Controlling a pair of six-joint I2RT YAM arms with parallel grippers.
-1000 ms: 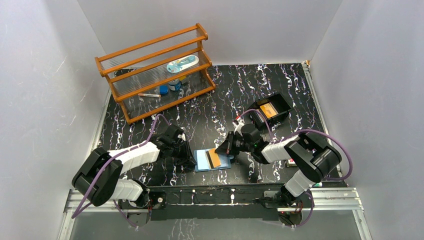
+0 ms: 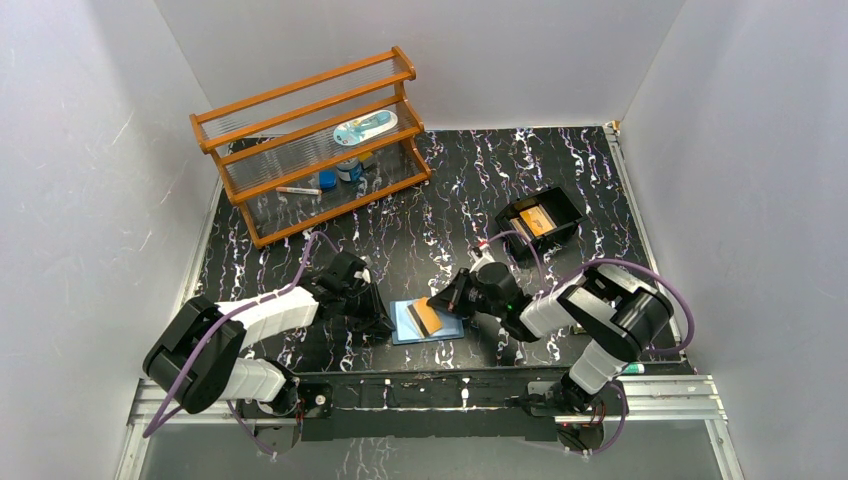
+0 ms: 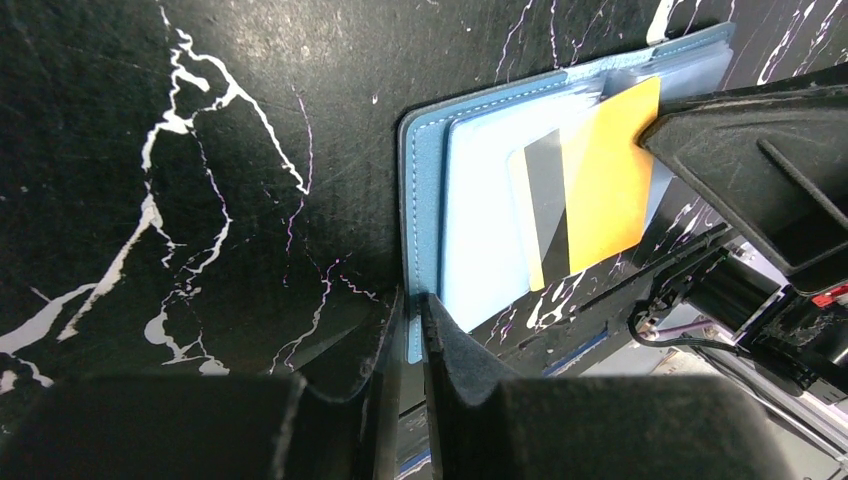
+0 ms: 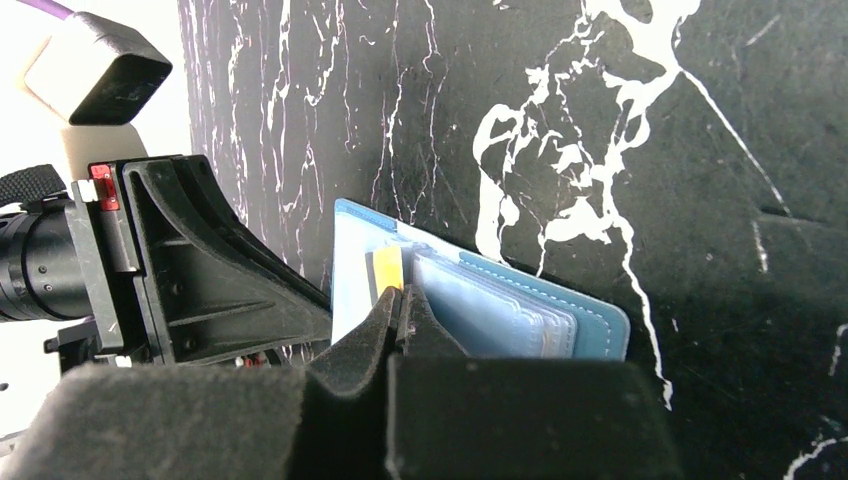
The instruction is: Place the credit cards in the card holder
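Observation:
A light blue card holder [image 2: 406, 328] lies near the table's front, between my grippers. A yellow card with a dark stripe [image 3: 605, 175] lies on its clear sleeves, partly under my right gripper in the left wrist view. My left gripper is at the holder's left edge, its fingertips close together; how far apart they are is hard to tell. My right gripper is shut, its tips down on the holder at the card, which shows just beyond them in the right wrist view.
A wooden rack [image 2: 300, 95] with small items stands at the back left. A black box [image 2: 570, 205] holding orange cards sits at the right. The middle of the table behind the holder is clear.
My right gripper has shifted slightly down, and the holder has moved slightly to the right, with its card turned a little. My left arm looks unchanged.

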